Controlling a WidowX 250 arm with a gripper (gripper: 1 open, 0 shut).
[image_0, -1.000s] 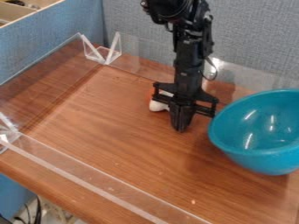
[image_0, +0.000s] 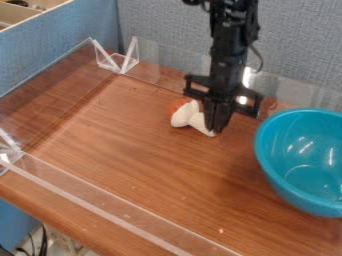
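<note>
My black gripper (image_0: 214, 126) hangs over the wooden table, just right of a small white object with red parts (image_0: 186, 116), which looks like a soft toy and partly sits behind it. The gripper looks shut, and I see nothing held between its fingers. A teal bowl (image_0: 299, 165) stands on the right side of the table.
Clear plastic edging runs along the table's sides, with a clear bracket (image_0: 116, 62) at the back left corner. The left and front middle of the wooden surface (image_0: 134, 170) are bare. A grey padded wall stands behind.
The gripper has risen a little and shifted back, uncovering more of the white object. The teal bowl sat further left a second ago and now stands more to the right.
</note>
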